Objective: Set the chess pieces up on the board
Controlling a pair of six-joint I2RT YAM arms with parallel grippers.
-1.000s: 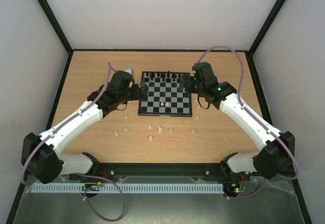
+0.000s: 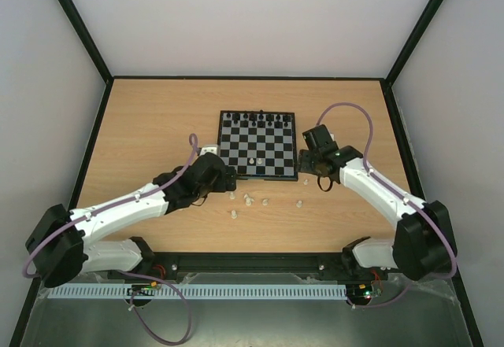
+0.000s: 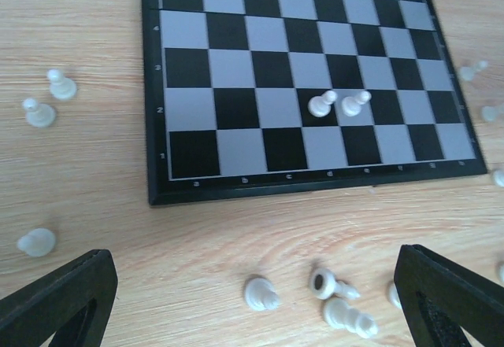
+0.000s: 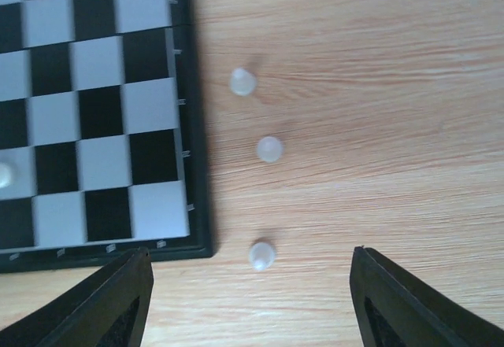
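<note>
The chessboard [image 2: 236, 146] lies on the wooden table, its far rows holding black pieces [image 2: 260, 119]. Two white pawns stand side by side near the board's front edge, one of them this pawn [image 3: 320, 104]. My left gripper is open over the table by the board's front left, nothing between its fingers. In the left wrist view a white piece [image 3: 261, 293] lies below, between the fingertips. Off the board's right side, my right gripper is open and empty above the table. A white piece [image 4: 261, 255] stands beneath it, near the board's front right corner.
Further white pieces, such as this one [image 4: 269, 149], stand right of the board. In front lie several more, including a tipped white piece [image 3: 350, 317] close to others. To the left stand a few, one a white pawn [image 3: 61, 85]. The table's far side is clear.
Both arms have come lower and toward the front. Most recently, the left gripper has shifted toward the front, to the board's front left corner, and the right gripper has moved right, off the board.
</note>
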